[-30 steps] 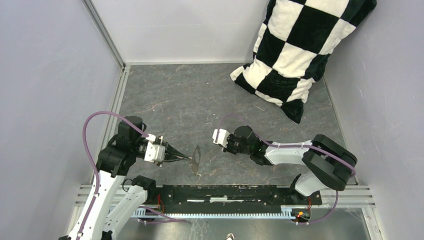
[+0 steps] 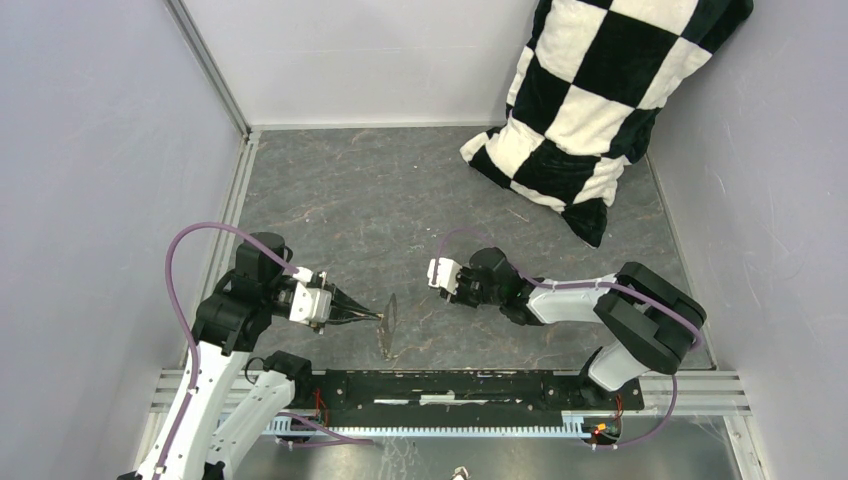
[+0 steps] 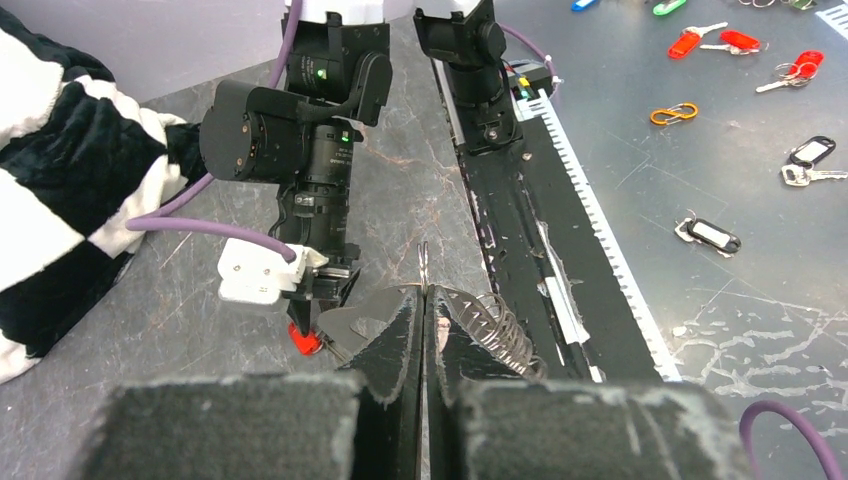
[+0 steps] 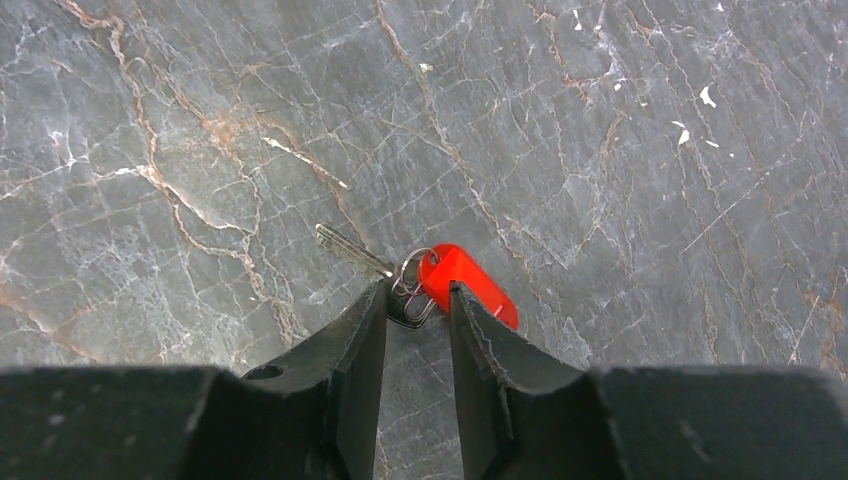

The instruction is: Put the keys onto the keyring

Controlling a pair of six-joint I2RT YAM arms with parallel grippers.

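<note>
In the left wrist view my left gripper is shut on a thin, coiled metal keyring [image 3: 497, 335]. In the top view this keyring [image 2: 388, 326] hangs as a grey oval in front of the left fingertips. On the stone floor in the right wrist view lies a silver key [image 4: 350, 248] with a small split ring [image 4: 408, 272] and a red tag [image 4: 470, 285]. My right gripper stands part open above them, one fingertip near the dark key head, the other over the red tag. Nothing looks gripped there. The top view hides this key beneath the right arm.
Several red-tagged keys [image 3: 739, 40], a black-tagged key [image 3: 812, 175], a black tag [image 3: 712, 236] and an orange carabiner [image 3: 674, 114] lie beyond the black rail [image 3: 520, 215]. A checkered pillow [image 2: 590, 100] fills the back right. Floor between the arms is clear.
The keyring has swung in the left gripper. The right arm has shifted slightly. The left arm has stayed still.
</note>
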